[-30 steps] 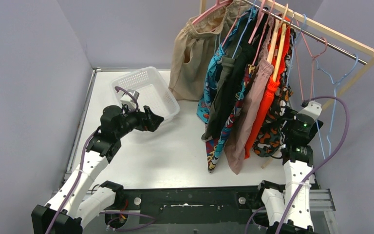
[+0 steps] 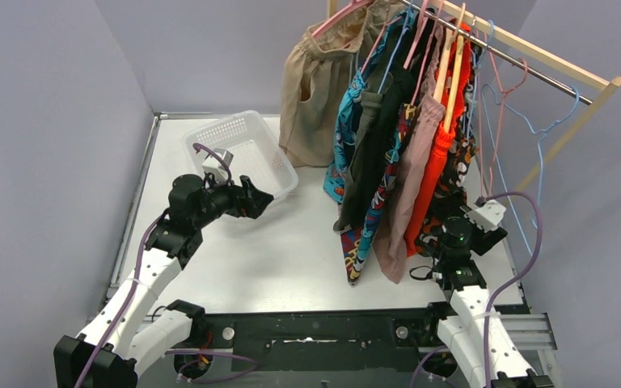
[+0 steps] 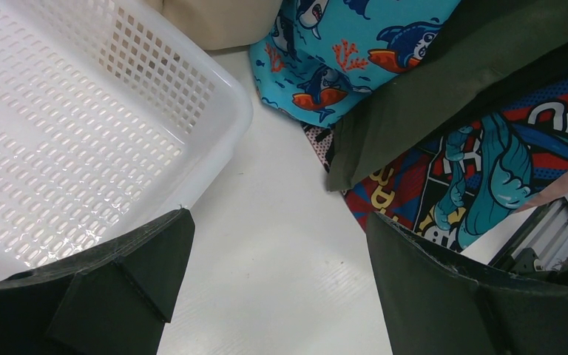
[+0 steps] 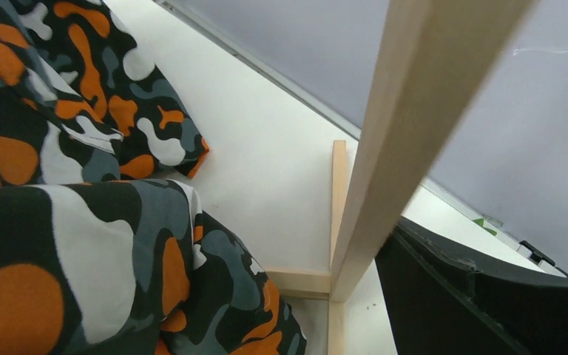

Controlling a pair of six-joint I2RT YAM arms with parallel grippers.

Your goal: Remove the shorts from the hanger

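Observation:
Several shorts hang on hangers from the rack's rail (image 2: 534, 74), among them beige shorts (image 2: 311, 93), pink shorts (image 2: 408, 194), red shorts (image 2: 428, 190) and camouflage shorts (image 2: 446, 208) at the right end. My right gripper (image 2: 485, 236) stands low against the camouflage shorts. In the right wrist view their cloth (image 4: 92, 251) fills the left side and hides one finger; the other finger (image 4: 473, 303) is well apart to the right, so the gripper is open. My left gripper is open and empty beside the white basket (image 3: 225, 103).
Empty pink (image 2: 498, 101) and blue hangers (image 2: 542, 153) dangle right of the shorts. A wooden rack post (image 4: 392, 148) rises close to the right gripper's finger. The table (image 2: 267, 267) is clear between the basket and the clothes.
My right arm has moved left and somewhat toward the front, closer in among the camouflage shorts. The rack has shifted left slightly and the empty hangers have swung. The left arm is nearly still.

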